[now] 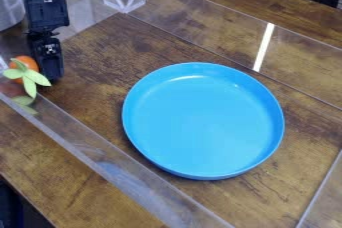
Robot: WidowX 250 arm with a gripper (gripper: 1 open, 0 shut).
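The black gripper [40,50] hangs at the upper left of the camera view, reaching down beside a small orange toy with pale green leaves [27,75], which lies against the clear wall at the left edge. The fingertips are dark and partly hidden by the toy, so whether they hold it is unclear. A large blue round plate [202,120] rests on the wooden floor to the right, well apart from both.
Clear low walls [114,171] border the wooden area along the left and front. A white strip [263,46] lies at the upper right. The floor between the toy and the plate is bare.
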